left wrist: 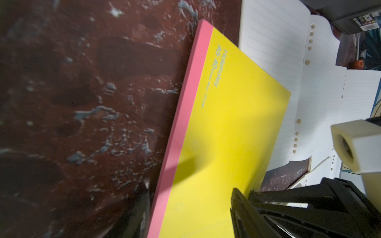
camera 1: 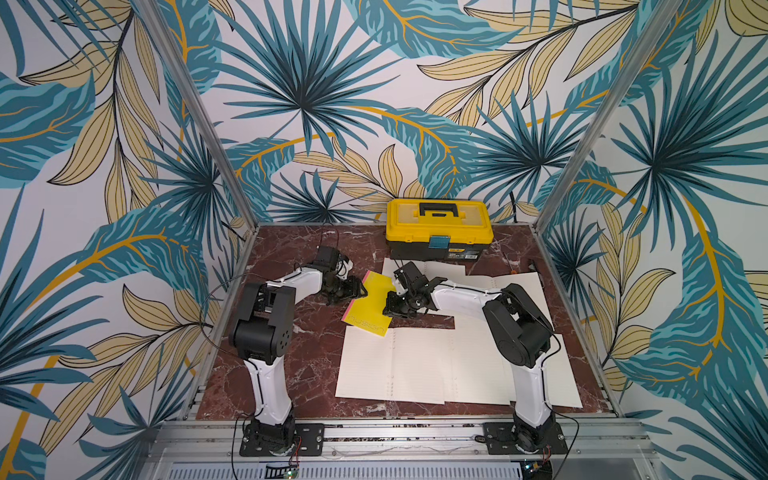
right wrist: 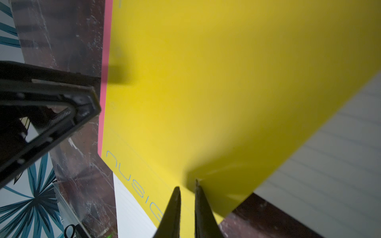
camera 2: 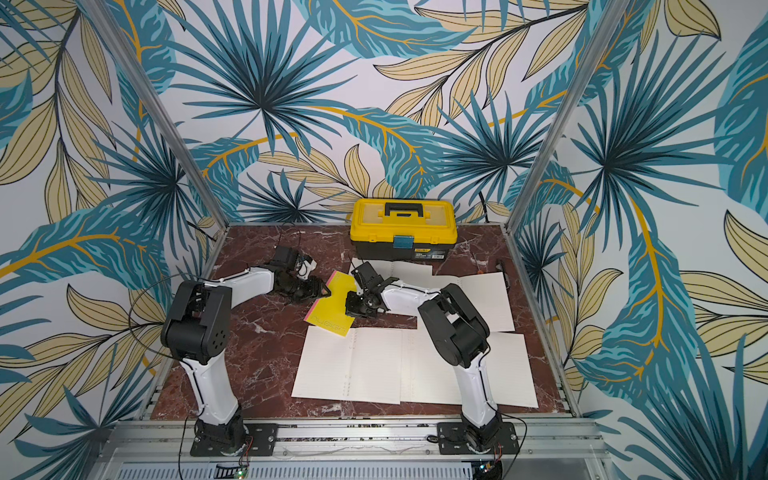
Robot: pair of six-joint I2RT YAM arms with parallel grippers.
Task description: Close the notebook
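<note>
A yellow notebook (camera 1: pixel 370 302) with a pink spine lies with its cover flat, slightly turned on the table. In the left wrist view, the pink spine (left wrist: pixel 186 95) shows along the cover's left side. My left gripper is open at the spine side, one finger left of the spine and the other over the yellow cover. At the notebook's opposite side, my right gripper is shut to a narrow gap over the cover near its edge. Yellow shows through that gap, and I cannot see whether the cover is pinched.
Several open lined notebooks (camera 1: pixel 416 364) spread to the right and in front, some partly under the right arm. A yellow and black toolbox (camera 1: pixel 438 228) stands at the back. Bare dark red table (camera 1: pixel 308 360) lies on the left.
</note>
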